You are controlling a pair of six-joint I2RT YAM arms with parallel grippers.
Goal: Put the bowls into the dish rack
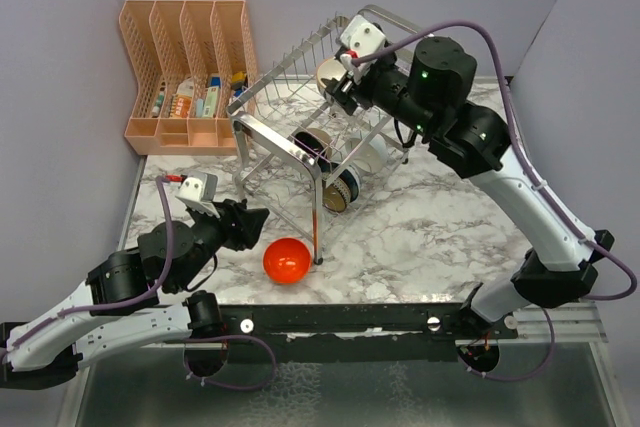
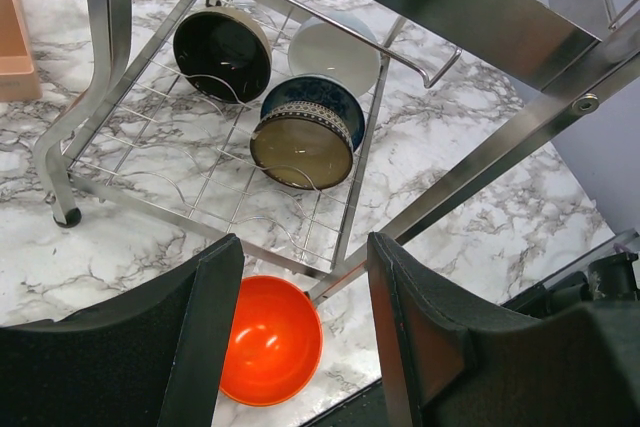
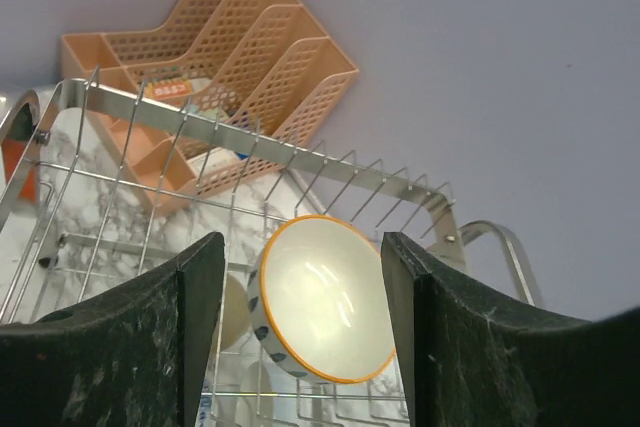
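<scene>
The dish rack holds a white bowl on its upper tier; my right gripper is part open over it, that bowl seen beyond and between the fingers. On the lower tier are a black bowl, a white bowl, a blue bowl and a patterned brown bowl. An orange bowl lies on the counter in front of the rack. My left gripper stands open left of the rack, above that orange bowl in its wrist view, nothing held.
A peach divided organizer with small items stands at the back left. The marble counter is clear to the right of the rack. Walls bound the counter.
</scene>
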